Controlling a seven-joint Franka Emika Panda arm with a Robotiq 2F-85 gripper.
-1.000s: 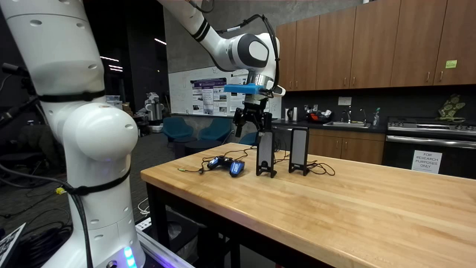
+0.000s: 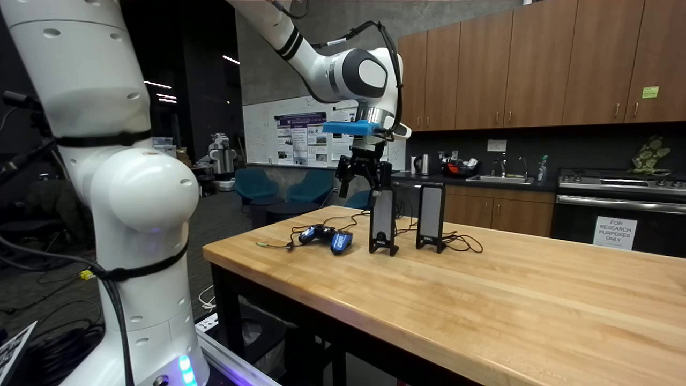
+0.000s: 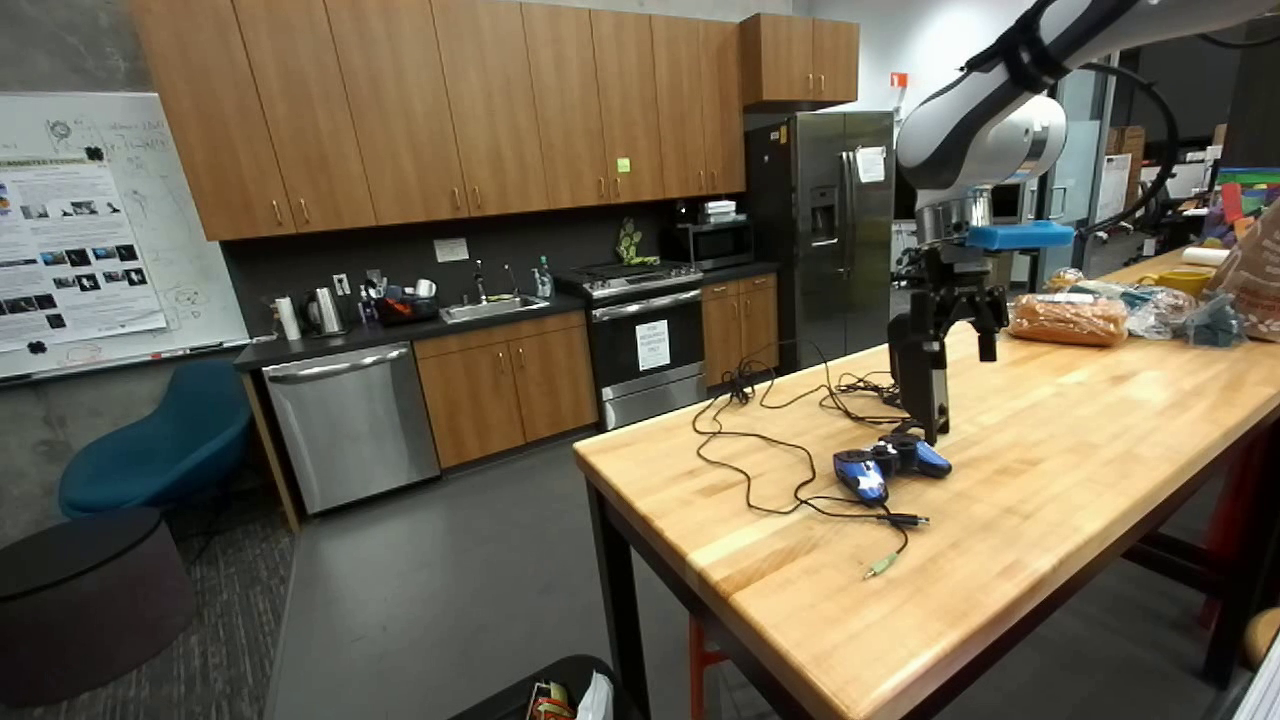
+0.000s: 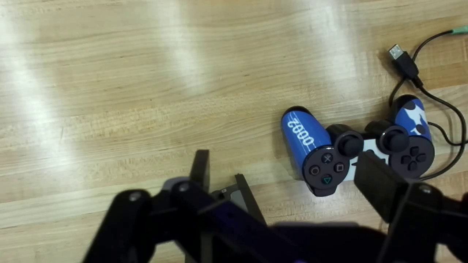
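Two slim black Dell speakers with grey fronts, the left speaker and the right speaker, stand upright on the table. My gripper hangs pointing down at about the height of the left speaker's top. In the wrist view the gripper is open, its fingers wide apart. One speaker shows there close to the left finger, partly hidden by the gripper's body. A blue and black game controller lies on the table below, partly behind the right finger.
Loose black cables spread around the controller and speakers, close to the wooden table's end. Plastic bags, a bread-like package and a yellow cup sit farther along. The table's front stretch is bare.
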